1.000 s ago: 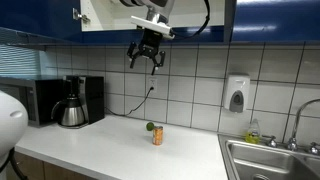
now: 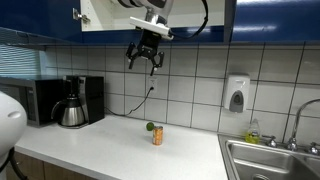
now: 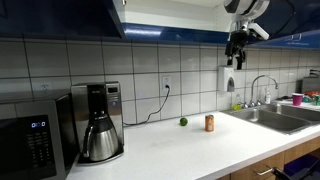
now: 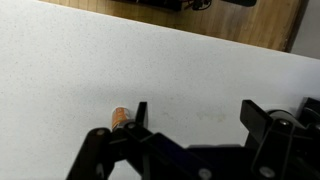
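High above the white counter [image 2: 100, 150], my gripper [image 2: 143, 66] points downward with its fingers spread and nothing between them. In the wrist view the gripper shows two dark fingers far apart over bare counter. An orange-brown can-like container [image 2: 158, 136] stands upright on the counter, well below the gripper; in the wrist view this container [image 4: 121, 116] is partly hidden behind the left finger. Behind it, near the tiled wall, lies a small round green object [image 2: 150, 126].
A coffee maker [image 3: 98, 125] and a microwave [image 3: 35, 135] occupy the left end. A sink [image 2: 265, 160] is at the right, with a soap bottle [image 2: 254, 131] behind it. Blue-edged overhead cabinets [image 2: 270, 25] hang near the arm. The counter's middle is mostly clear.
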